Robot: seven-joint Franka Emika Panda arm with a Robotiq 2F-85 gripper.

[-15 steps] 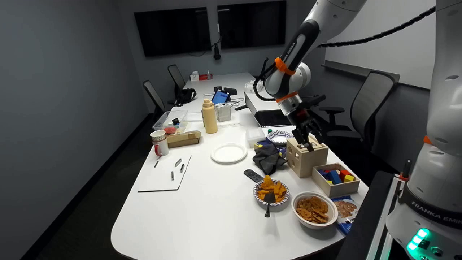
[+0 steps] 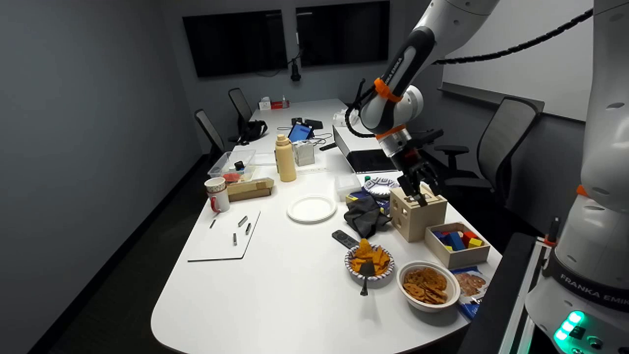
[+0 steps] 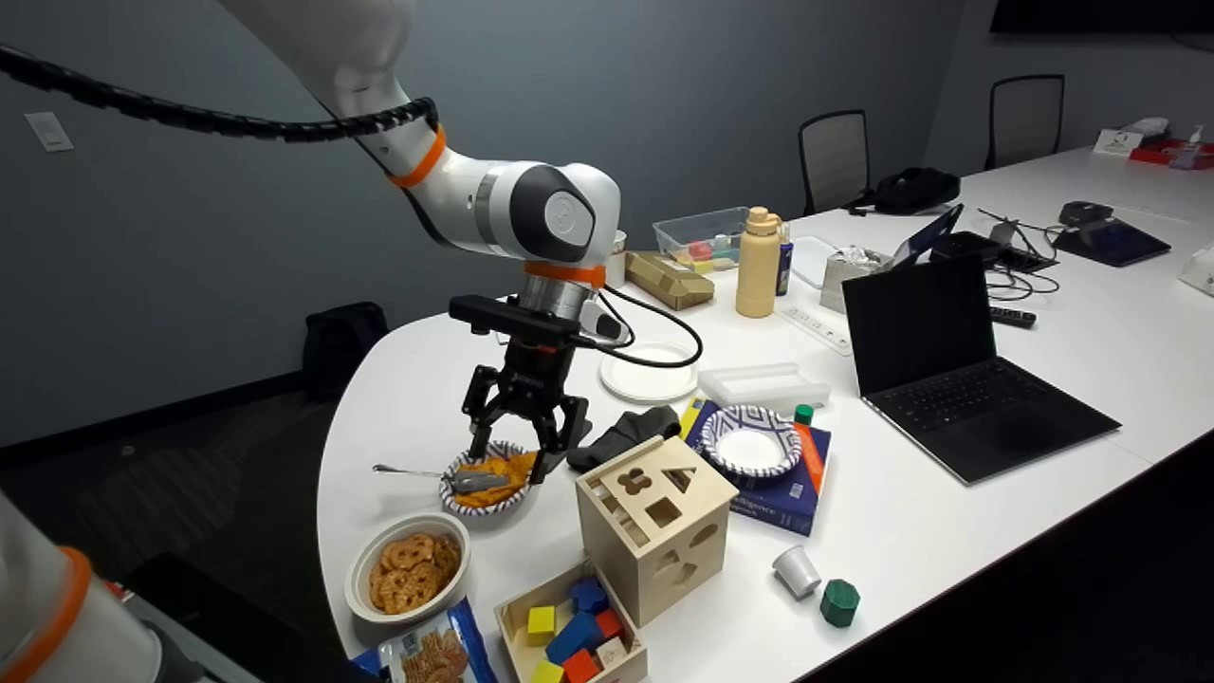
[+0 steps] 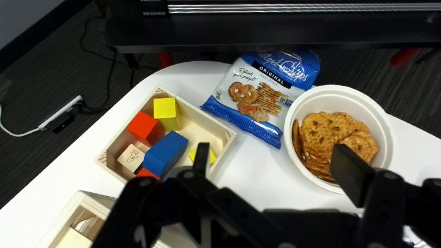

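My gripper (image 3: 509, 465) stands open above the table, its fingers wide apart and nothing between them. In the wrist view the left finger (image 4: 201, 160) overlaps the near corner of a wooden tray (image 4: 206, 120) of coloured blocks, and the other finger (image 4: 351, 173) covers part of the pretzel bowl (image 4: 382, 136). A blue pretzel bag (image 4: 264, 95) lies between tray and bowl. The wooden shape-sorter box (image 3: 654, 541) is beside the tray. A patterned bowl of orange chips (image 2: 370, 259) has a dark-headed utensil (image 2: 366, 269) resting in it.
A black cloth (image 2: 366, 216), a remote (image 2: 345, 238) and a white plate (image 2: 312, 209) lie toward the table's middle. A green block (image 3: 839, 603) and a small cup (image 3: 797, 571) sit near the edge. The front left of the table is clear.
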